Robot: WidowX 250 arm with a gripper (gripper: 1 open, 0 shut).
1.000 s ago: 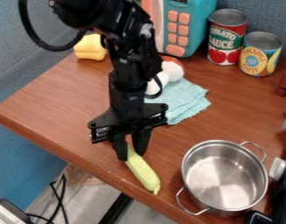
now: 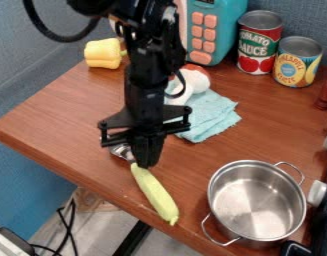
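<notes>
My black gripper [image 2: 144, 152] hangs just above the upper end of a pale yellow-green corn cob [image 2: 156, 195], which lies on the wooden table near its front edge. Whether the fingers are open or shut is hard to tell. A small silvery item [image 2: 120, 151] shows beside the fingers, mostly hidden. A steel pot [image 2: 257, 203] with two handles stands to the right of the cob.
A light blue cloth [image 2: 206, 118] with white-and-red items behind it lies at the centre back. A teal toy microwave [image 2: 226, 25], tomato can [image 2: 258, 45], second can [image 2: 297, 62] and yellow object [image 2: 104, 53] stand at the back. The left of the table [image 2: 59, 120] is clear.
My gripper has risen and moved slightly back from the cob's upper end, uncovering more of it and the silvery item.
</notes>
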